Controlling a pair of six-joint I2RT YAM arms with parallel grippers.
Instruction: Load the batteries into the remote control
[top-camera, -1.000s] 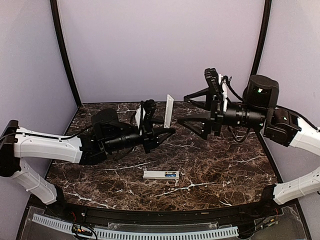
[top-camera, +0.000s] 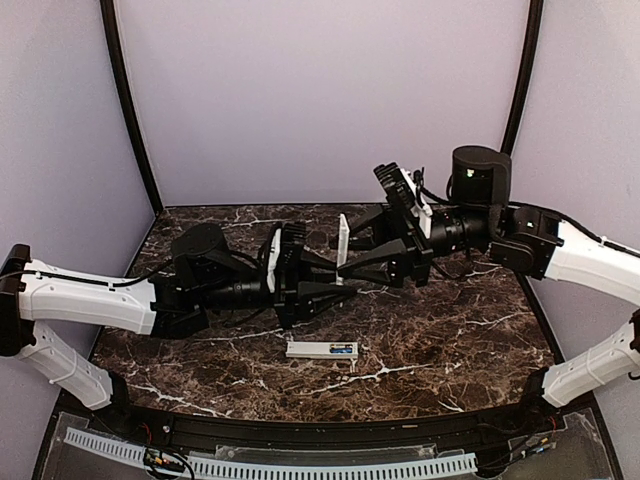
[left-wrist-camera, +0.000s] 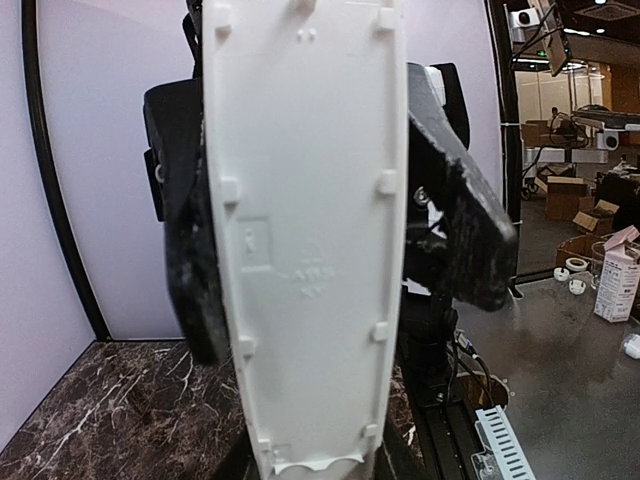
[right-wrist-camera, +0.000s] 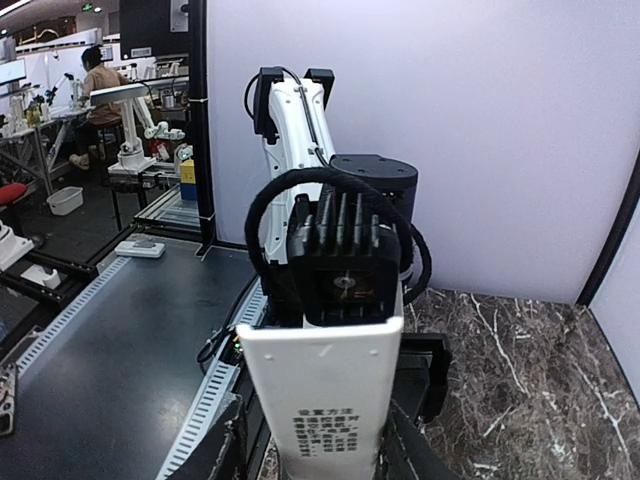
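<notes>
A white battery cover is held upright above the table, edge-on in the top view. Its ribbed inner face fills the left wrist view, while printed text marks the other face of the cover in the right wrist view. My left gripper has its fingers against both sides of the cover's lower end. From the other side, my right gripper has brought its part-open fingers around the cover; whether they press on it cannot be made out. Below lies the white remote control, a blue-and-yellow battery showing at its right end.
The dark marbled tabletop is clear around the remote. Pale walls enclose the back and sides. Both arms stretch in over the middle, their grippers very close together. A white slotted strip runs along the front edge.
My right gripper has come left and narrowed its fingers around the cover. The left gripper and cover have moved toward the front. The remote has not moved.
</notes>
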